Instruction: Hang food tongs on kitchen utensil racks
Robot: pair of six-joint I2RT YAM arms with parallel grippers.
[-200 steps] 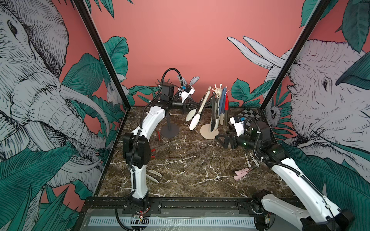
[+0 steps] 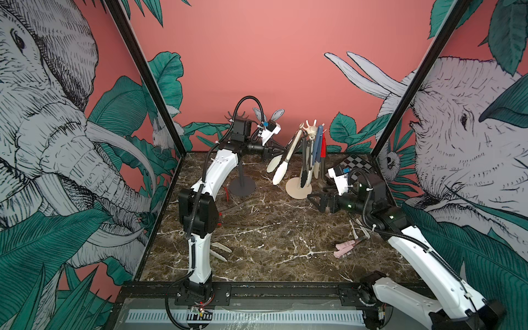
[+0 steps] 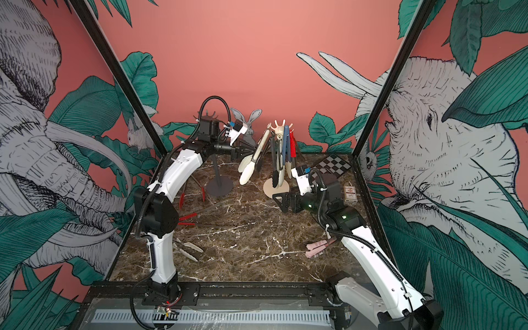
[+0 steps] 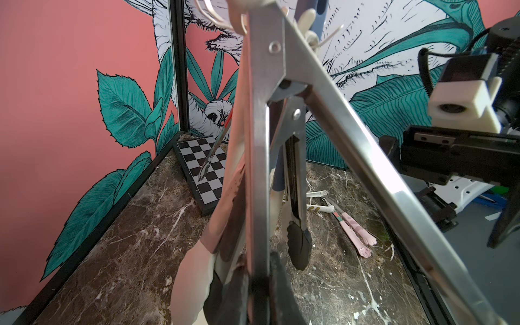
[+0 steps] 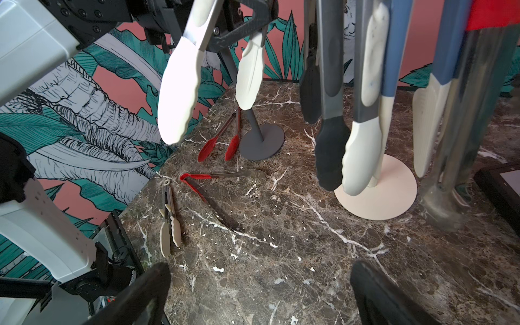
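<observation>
My left gripper is shut on one leg of the white-tipped tongs (image 2: 281, 171), whose two arms are spread and point downward. The hinge end of these tongs is up near the prongs of the beige rack (image 2: 310, 129); whether it rests on a prong cannot be told. Dark, blue-handled and red-handled utensils hang from that rack over its round base (image 5: 377, 196). In front of the rack, to its right, my right gripper (image 2: 320, 204) stands open, nothing between its fingers.
A dark grey rack base (image 5: 262, 142) stands at the back left. Red tongs (image 5: 196, 177) and beige-tipped tongs (image 5: 170, 216) lie on the left. Pink tongs (image 2: 346, 248) lie front right, and a checkered board (image 4: 208, 170) sits at the back right. The front middle is open marble.
My left gripper and the white-tipped tongs have shifted slightly to the right, toward the beige rack. The right arm has stayed still.
</observation>
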